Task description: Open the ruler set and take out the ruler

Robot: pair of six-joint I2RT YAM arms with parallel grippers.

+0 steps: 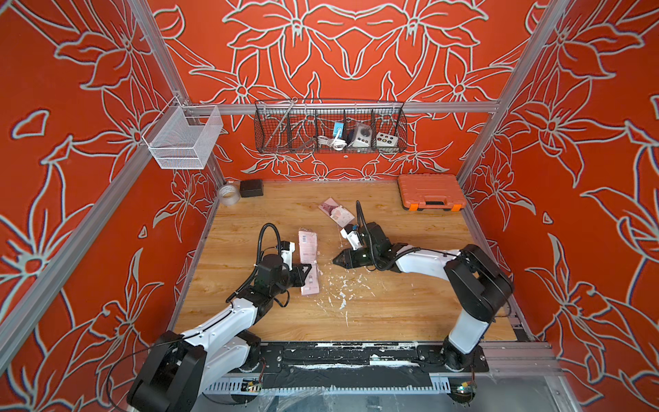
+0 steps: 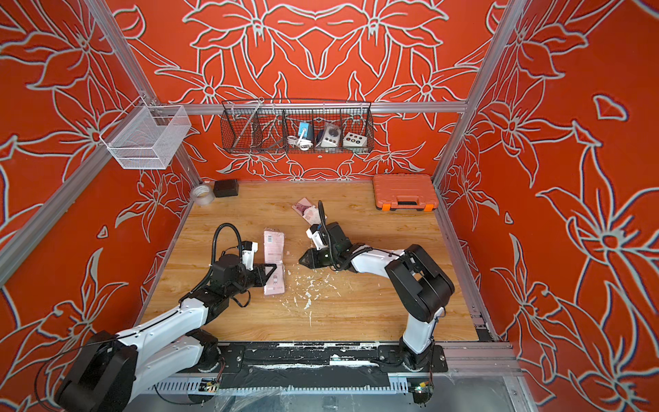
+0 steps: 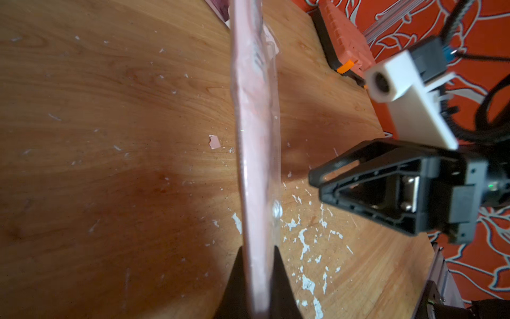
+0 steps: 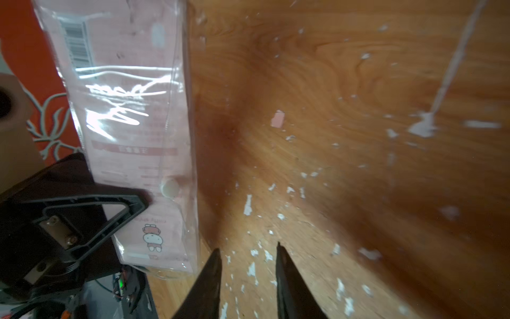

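A long pink ruler set in clear plastic packaging (image 1: 308, 243) is held on edge by my left gripper (image 1: 304, 272), shut on it near its middle; in the left wrist view the pack (image 3: 252, 138) rises from between the fingers. The right wrist view shows its printed face (image 4: 135, 122) and a round tab beside the left gripper. My right gripper stands a little to the right of the pack, fingers part open with nothing visible between them.
A pink packet (image 1: 330, 208) lies behind. An orange case (image 1: 431, 189) sits at back right, a tape roll (image 1: 229, 194) and black box (image 1: 251, 187) at back left. White flakes speckle the middle of the wooden table.
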